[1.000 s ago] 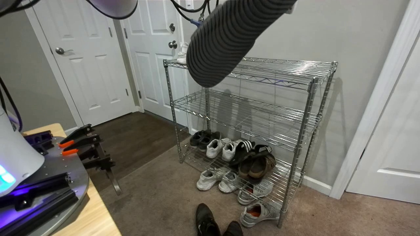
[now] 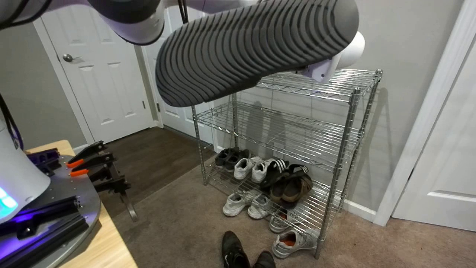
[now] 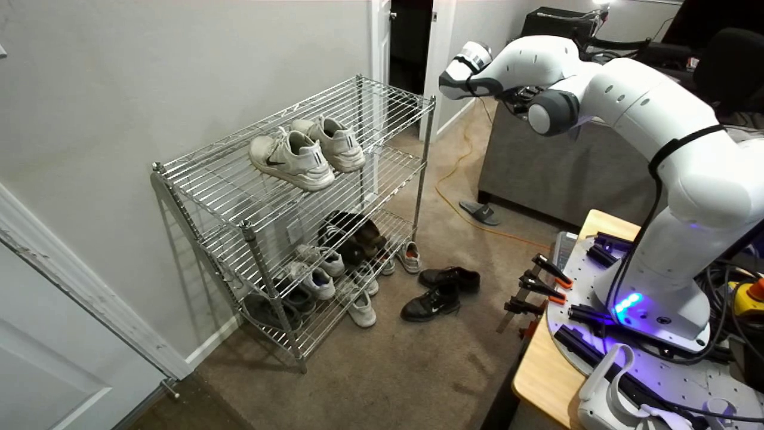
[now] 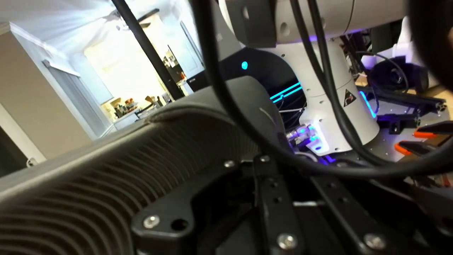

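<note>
A grey slide sandal (image 2: 254,49) with a wavy ridged sole hangs high in exterior view 1, in front of the rack's top. In the wrist view the same sandal (image 4: 106,182) fills the lower left, with its sole ridges against the black fingers (image 4: 170,212). My gripper is shut on its edge; the contact itself is partly hidden. Behind the sandal, exterior view 1 shows only a bit of the hand. A matching grey slide (image 3: 481,212) lies on the floor near the grey cabinet in exterior view 2.
The wire rack (image 3: 261,294) carries white sneakers (image 3: 290,159) on its top shelf, at one end. Its middle shelf (image 2: 290,123) looks empty. Several shoes fill the bottom shelf. Black shoes (image 3: 433,301) lie on the carpet in front. Clamps (image 2: 96,160) jut from the table edge.
The sandal has swung from a steep slant to a flatter one and looks larger in exterior view 1. The arm now shows more at the top and the sandal hides the rack's left top corner.
</note>
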